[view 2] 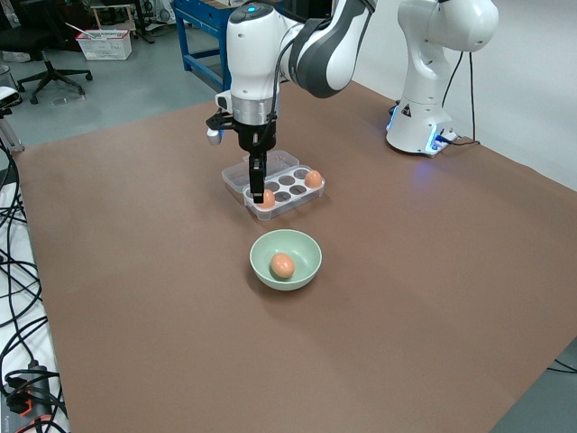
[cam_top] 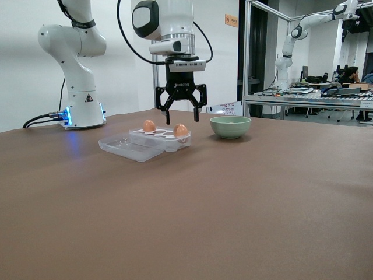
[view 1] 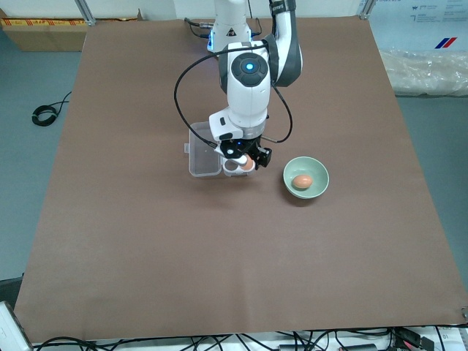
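Note:
My black gripper (cam_top: 182, 116) hangs open above the clear plastic egg carton (cam_top: 160, 140), its fingers apart with nothing visible between them. The carton's lid lies folded open, and two eggs sit in it, one egg (cam_top: 149, 126) at the rear in the top view and another egg (cam_top: 180, 131) beside my gripper. In the right view my fingers partly cover the nearer egg (view 2: 268, 201). A mint-green bowl (view 1: 306, 190) stands to the carton's right in the left view, holding one brown egg (view 1: 302, 181).
The brown table (view 1: 219, 256) is clear apart from the carton and bowl. The white arm base (cam_top: 83, 105) stands at the back. Cables (view 1: 80, 344) run along the table's front edge.

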